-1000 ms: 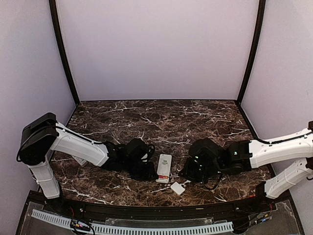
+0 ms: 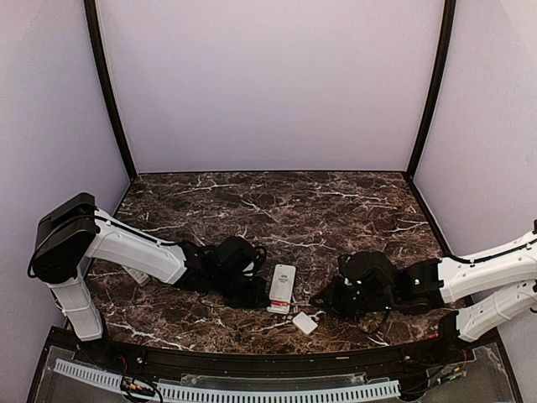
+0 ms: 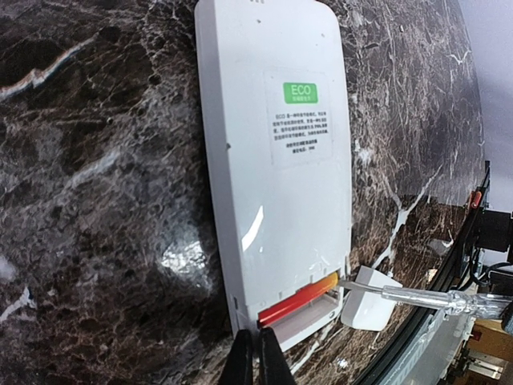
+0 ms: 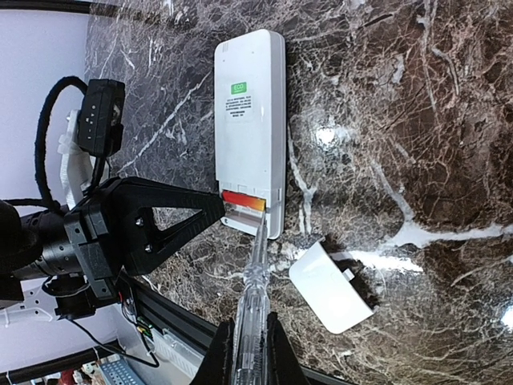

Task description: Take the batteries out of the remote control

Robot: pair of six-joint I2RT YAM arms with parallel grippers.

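The white remote [image 3: 284,200] lies back-up with its battery bay uncovered, showing a red-and-yellow battery [image 4: 239,200]. My left gripper is shut, its tips at the bay's left side. My right gripper is shut on a clear-handled screwdriver [image 3: 457,301], whose metal tip reaches the battery's yellow right end. The detached white battery cover [image 4: 329,289] lies on the marble surface to the lower right of the remote.
The marble table [image 2: 285,201] is clear behind the remote. A pale object [image 2: 134,274] lies at the left, partly behind the left arm. The front rail edges the table close below the cover.
My right arm has shifted slightly toward the front and right in the top view, still by the remote. The left arm and the remote look unchanged.
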